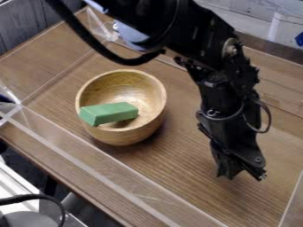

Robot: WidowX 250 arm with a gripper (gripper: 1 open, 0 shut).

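Observation:
A wooden bowl (136, 89) stands on the wooden table at the left of the camera view. A green block (109, 113) rests in it, against the front-left part of its rim. The black gripper (236, 168) points down at the table to the right of the bowl and a little nearer the camera, apart from it. It looks shut, with nothing visible between its fingers.
The table (178, 191) is clear in front of the gripper and at the right. Clear edging runs along its left and front-left. A dark cable and white hardware lie off the table at the lower left.

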